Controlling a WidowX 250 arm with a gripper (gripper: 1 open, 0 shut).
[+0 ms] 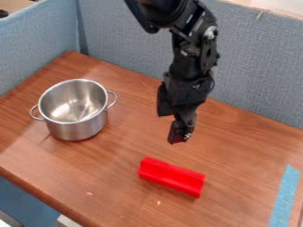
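A black robot arm reaches down from the top, its gripper (178, 131) hanging above the middle of the table, with a small dark purplish shape at its tip; whether the fingers are open or shut is unclear. A long red block (171, 177) lies in front of and below the gripper, apart from it. A steel pot (73, 111) with two side handles stands upright at the left.
The wooden table (119, 160) is bordered by grey-blue padded walls at the back and left. A light-blue strip (284, 195) lies at the right edge. The right middle of the table is clear.
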